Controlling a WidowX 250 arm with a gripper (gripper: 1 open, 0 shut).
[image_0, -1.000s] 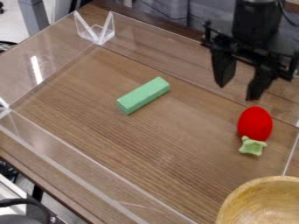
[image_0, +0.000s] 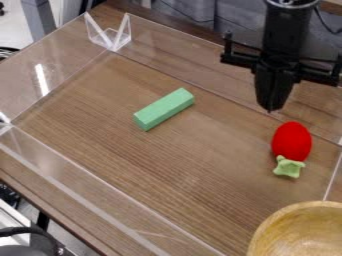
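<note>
The black gripper (image_0: 274, 98) hangs at the top right above the wooden table, shut, with nothing visible between its fingers. Below it lies a red oval object (image_0: 291, 141) with a pale green star-shaped piece (image_0: 287, 167) just beneath it. A green rectangular block (image_0: 164, 109) lies left of centre, apart from the gripper.
A yellow bowl (image_0: 301, 235) is cut off at the bottom right. A clear plastic corner piece stands at the top left. The middle and lower left of the table (image_0: 134, 180) are clear.
The gripper has shifted a little left and changed its angle over the last second. The objects on the table have not visibly moved.
</note>
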